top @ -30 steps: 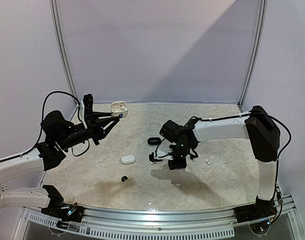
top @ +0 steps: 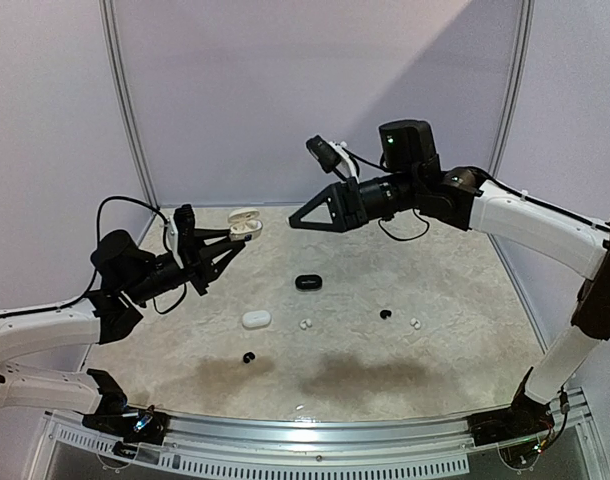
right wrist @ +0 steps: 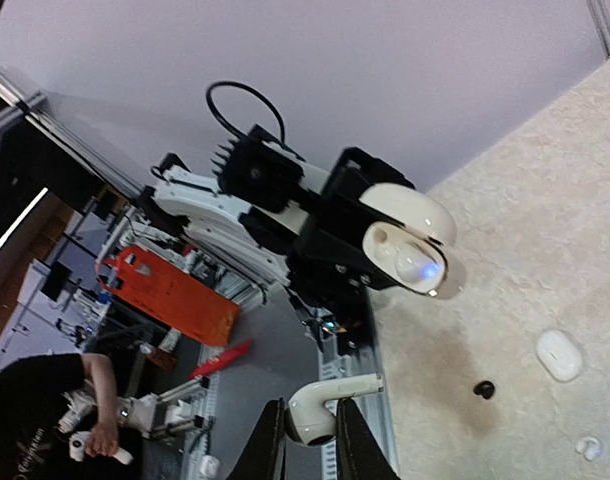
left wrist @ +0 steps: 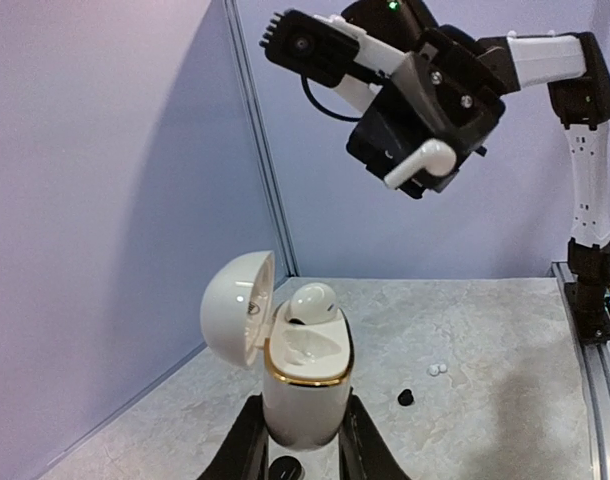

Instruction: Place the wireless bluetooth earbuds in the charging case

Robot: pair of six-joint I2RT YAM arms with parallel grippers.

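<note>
My left gripper [top: 225,250] is shut on an open white charging case [left wrist: 305,390] with a gold rim, held up above the table, lid raised; one bud [left wrist: 311,300] sits in it, the other slot is empty. In the right wrist view my right gripper is shut on a white stemmed earbud [right wrist: 320,408]. From above, the right gripper [top: 295,222] is raised to the right of the case, apart from it, level with it or slightly higher.
On the table lie a black case [top: 308,282], a white closed case [top: 256,319], small white buds [top: 306,325], and black buds [top: 249,357]. The surface between them is clear.
My right arm has risen from low over the middle of the table to the height of the held case, carrying an earbud. The left gripper and case have shifted slightly.
</note>
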